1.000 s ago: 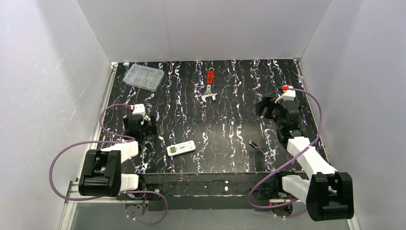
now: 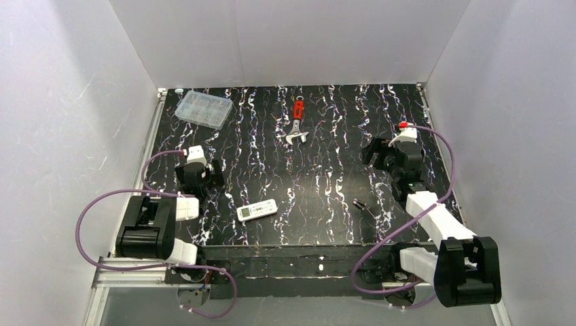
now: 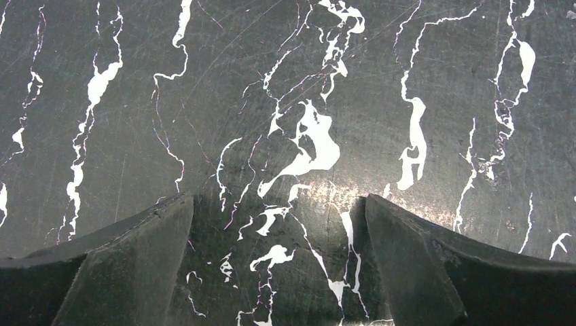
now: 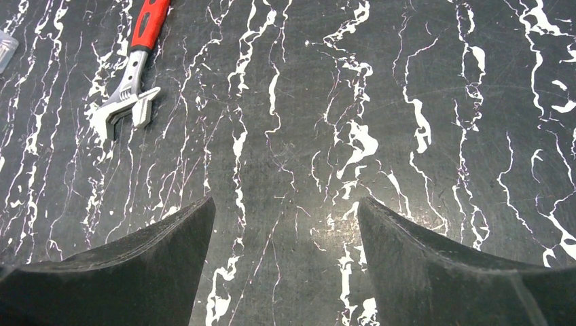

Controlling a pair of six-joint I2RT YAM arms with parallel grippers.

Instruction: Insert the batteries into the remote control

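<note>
A white remote control point(image 2: 257, 210) lies on the black table, left of centre near the front edge, buttons and screen facing up. The small batteries point(image 2: 359, 204) lie together on the table toward the front right; their exact number is hard to make out. To the left of the remote, my left gripper is open over bare table. My right gripper has its fingers apart above bare table, behind and to the right of the batteries. Neither wrist view contains the remote or the batteries.
An adjustable wrench point(image 2: 297, 122) with a red handle lies at the back centre. At the back left sits a clear compartment box point(image 2: 204, 109). Between the two arms, the table's middle is clear. Grey walls enclose the back and sides.
The left arm has shifted, its forearm moving slightly away from the front edge. The right arm has moved only a little. The remote, batteries, wrench and box have stayed in place.
</note>
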